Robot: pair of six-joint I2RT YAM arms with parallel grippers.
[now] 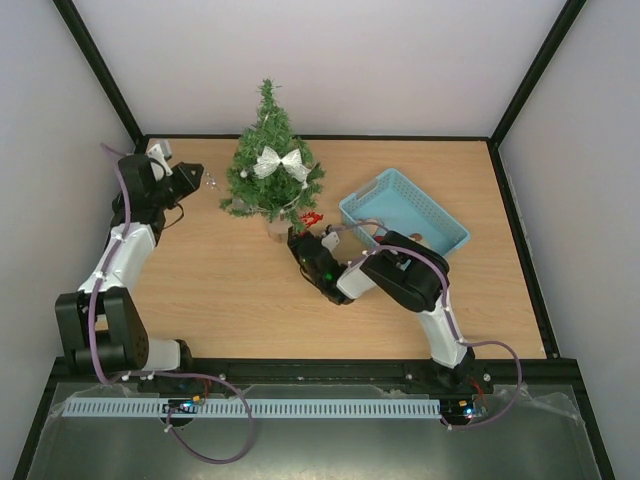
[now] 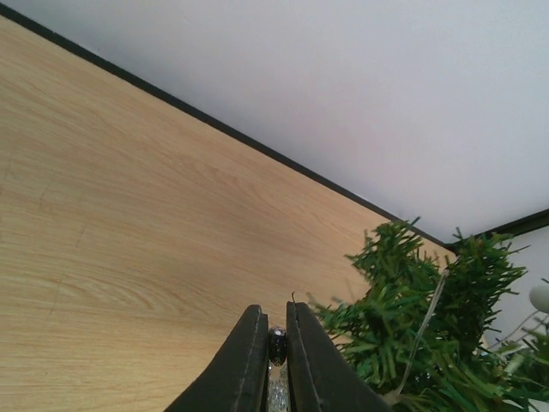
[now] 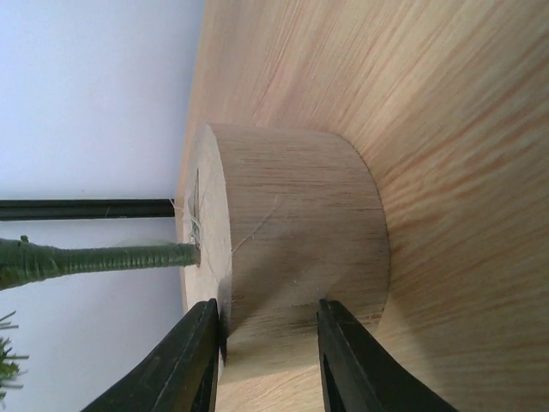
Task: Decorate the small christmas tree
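Note:
The small green tree (image 1: 270, 150) stands at the back with a silvery bow (image 1: 283, 163) on its front. Low on its right side is a red ornament (image 1: 311, 220). My right gripper is shut on the tree's wooden base (image 3: 300, 202), with wood between its fingers; the green trunk (image 3: 111, 259) rises from the base's top face. Left of the tree, my left gripper is shut with a thin glittery ornament (image 2: 277, 390) between its fingers. Only a small sparkling part of it shows in the top view.
A light-blue basket (image 1: 440, 208) stands to the right of the tree, partly hidden by the right arm, with a few small things inside. The table (image 1: 210, 290) is bare at the front left and between the arms. Walls enclose the back and sides.

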